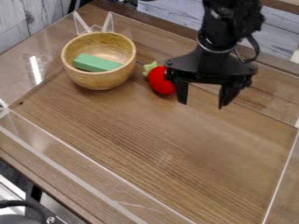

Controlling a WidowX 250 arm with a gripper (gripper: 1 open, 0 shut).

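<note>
A black arm reaches down from the top right, its gripper (pixel 205 87) low over the wooden table (pixel 152 166), just right of a red round object (pixel 160 85) with a green leafy top, partly behind the gripper. The fingers point down and stand apart; whether anything is between them I cannot tell. A tan bowl (pixel 117 74) at upper left holds a green block (pixel 96 63).
The front and right of the table are clear. Black cables (pixel 17 206) lie at the lower left edge. A white slatted surface lies beyond the back edge.
</note>
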